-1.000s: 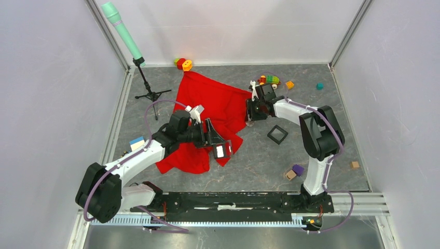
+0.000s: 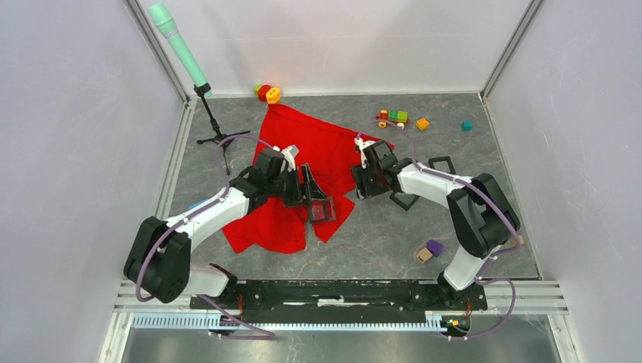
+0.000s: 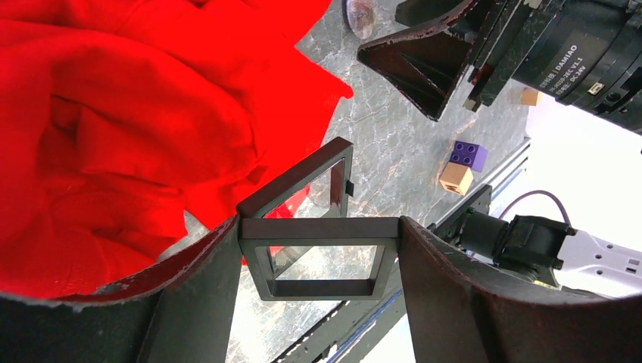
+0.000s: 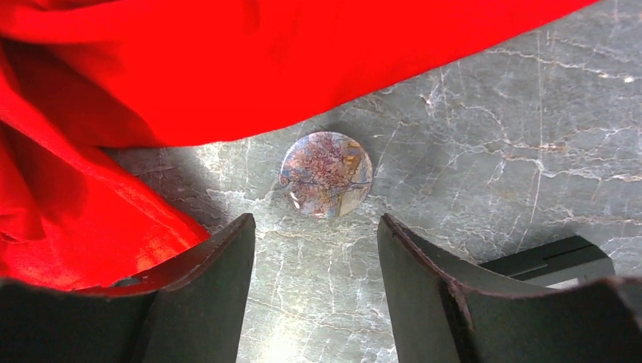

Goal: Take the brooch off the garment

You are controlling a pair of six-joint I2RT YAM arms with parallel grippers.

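A round clear disc with a brownish patterned face, likely the brooch [image 4: 326, 174], lies flat on the grey floor beside the red garment [image 4: 227, 76], apart from the cloth. My right gripper is over it, fingers spread, the disc just ahead of the fingertips and nothing held. In the left wrist view the brooch [image 3: 362, 17] shows at the top edge near the right gripper's finger [image 3: 409, 64]. My left gripper is shut on a black-framed clear case [image 3: 322, 288], its second frame hinged out, above the garment's lower edge.
Two black frames [image 2: 443, 162] [image 2: 404, 201] lie right of the garment, partly under the right arm. A purple block [image 2: 434, 247] and a wooden block [image 2: 424, 255] sit nearer the front. Toy bricks [image 2: 394, 116] line the back. A tripod [image 2: 219, 138] stands at left.
My right gripper moved forward and left over the disc. The left gripper, holding the case, shifted slightly; its arm swung a little to the right.
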